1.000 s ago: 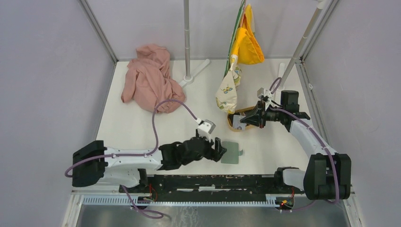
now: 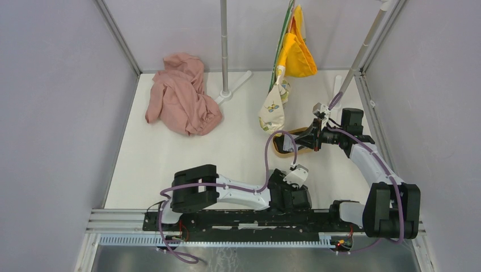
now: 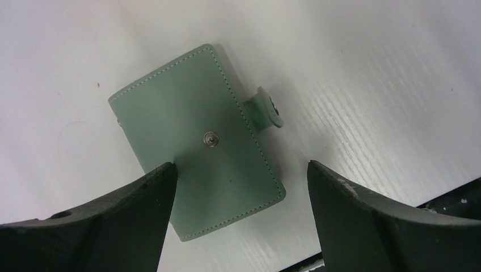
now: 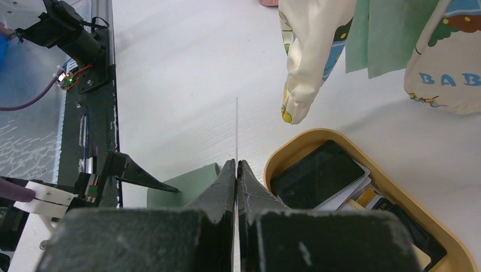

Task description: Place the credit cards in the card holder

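Observation:
The card holder [image 3: 193, 124] is a flat green folder with a snap button and a small side tab, lying on the table. Over it my left gripper is spread open, one finger above its near left part and the other off its right side. In the top view the left arm hides most of the holder. My right gripper is shut on a credit card [image 4: 236, 122], which appears edge-on as a thin upright line. From above, the card [image 2: 288, 143] looks pale grey, over the tray's left part. Part of the holder [image 4: 190, 180] shows in the right wrist view.
A tan tray [image 4: 317, 135] holds a black case and several small things below the right gripper. Cloths hang beyond it, including a yellow one [image 2: 299, 55]. A pink cloth [image 2: 184, 96] lies at back left. The table's front left and middle are clear.
My left arm has swung right, from beside the card holder to over it, covering it in the top view. The right gripper and its card have shifted slightly right.

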